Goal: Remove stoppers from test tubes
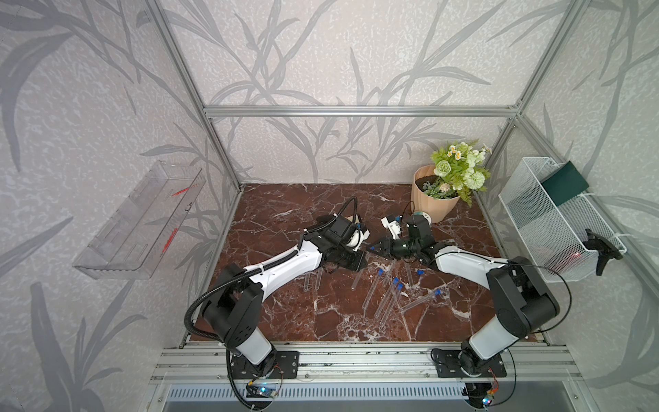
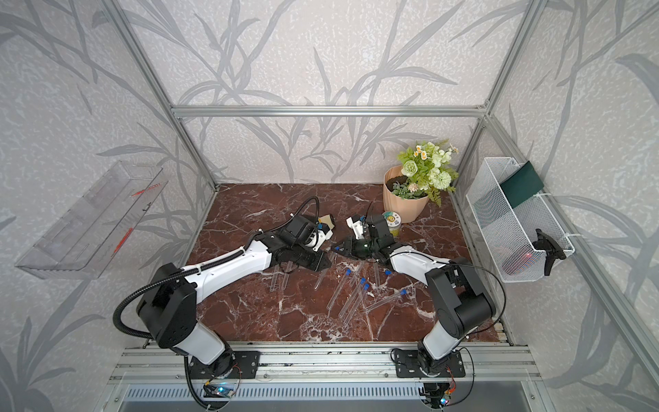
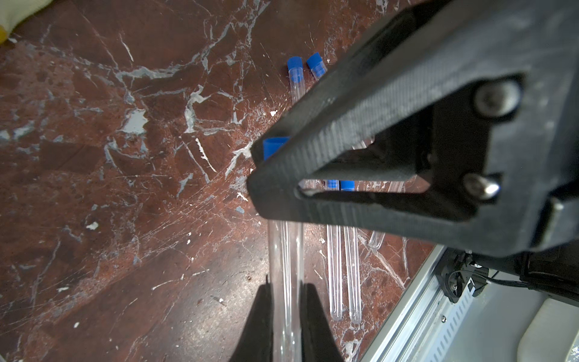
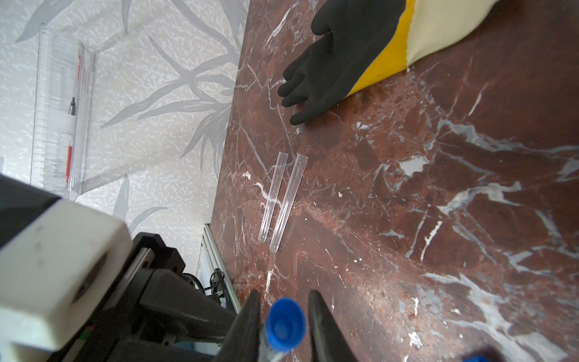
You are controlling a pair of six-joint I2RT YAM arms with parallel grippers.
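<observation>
A clear test tube point(image 3: 286, 259) is clamped in my left gripper, which is shut on it. Its blue stopper point(image 4: 285, 325) faces up into the right wrist view. My right gripper has its fingers on either side of that stopper, with gaps visible between them and it, so it stands part open. From the left wrist view, one right finger point(image 3: 362, 150) covers most of the stopper. Other stoppered tubes point(image 3: 334, 259) lie on the table below. Two tubes without stoppers point(image 4: 288, 202) rest apart on the left side.
A black and yellow glove point(image 4: 362, 48) lies on the table at the back. A flower pot point(image 1: 434, 199) stands at the back right. A loose blue stopper point(image 1: 420, 272) appears near the tubes. The marble table point(image 1: 274, 206) has bare room at the back left.
</observation>
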